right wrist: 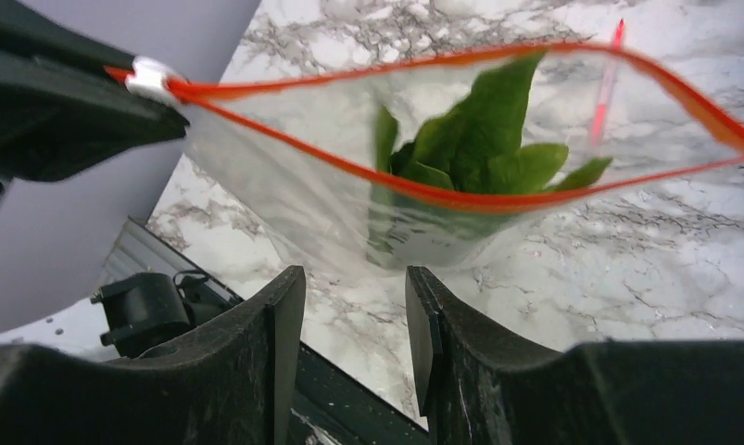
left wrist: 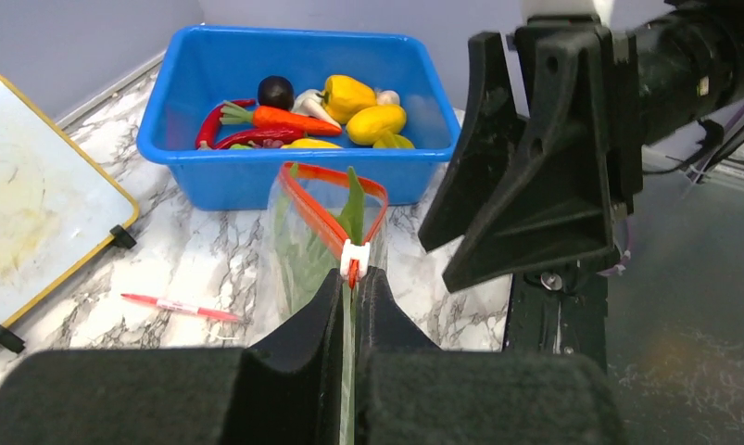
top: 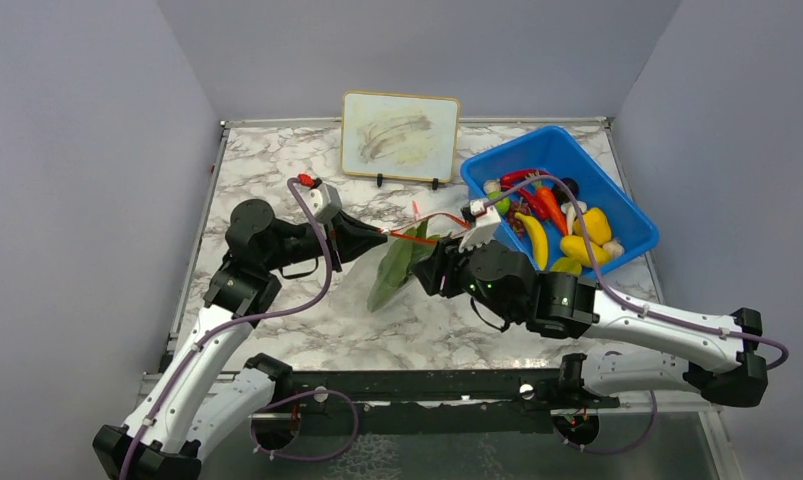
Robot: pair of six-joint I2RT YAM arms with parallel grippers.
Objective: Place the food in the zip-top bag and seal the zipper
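A clear zip bag (right wrist: 312,222) with an orange zipper rim hangs above the table, its mouth gaping. Green leaves (right wrist: 479,130) are inside it, also visible in the top view. My left gripper is shut on the bag's corner, by the white slider (left wrist: 355,257). To the right of the bag, my right gripper (top: 437,277) is part open. In the right wrist view its fingers (right wrist: 289,324) stand apart with only table visible between them, below the bag's near rim.
A blue bin (top: 617,190) of toy vegetables and fruit stands at the right. A whiteboard (top: 399,137) is at the back. A red-and-white pen (left wrist: 182,307) lies on the marbled table, whose front area is clear.
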